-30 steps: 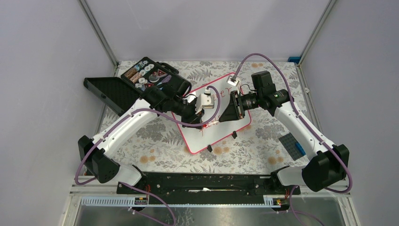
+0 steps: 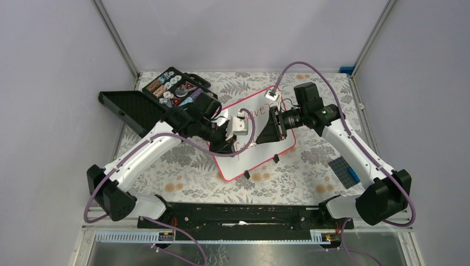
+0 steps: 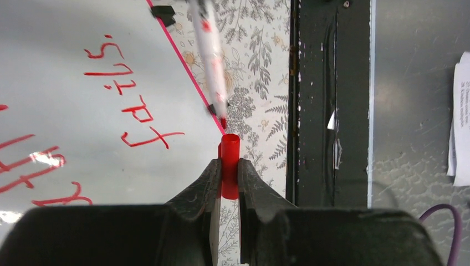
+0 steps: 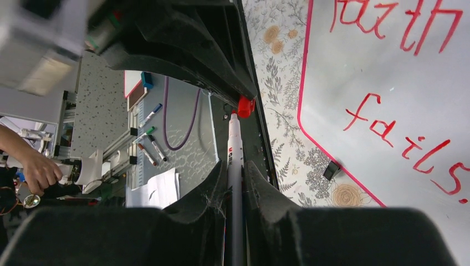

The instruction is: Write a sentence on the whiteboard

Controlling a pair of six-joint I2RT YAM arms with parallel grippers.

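The whiteboard (image 2: 258,158) with a pink rim lies under both grippers, bearing red handwriting, including "fails." (image 4: 382,130). In the left wrist view my left gripper is shut on a red marker cap (image 3: 230,144). In the right wrist view my right gripper is shut on a white marker (image 4: 235,144), its red tip pointing at the cap. The tip is very close to the cap; whether they touch I cannot tell.
An open black case (image 2: 133,113) with small items lies at the back left. A dark mat (image 2: 343,173) is at the right. Patterned table shows around the board.
My left gripper has moved slightly toward the front of the table. The right one has shifted very slightly.
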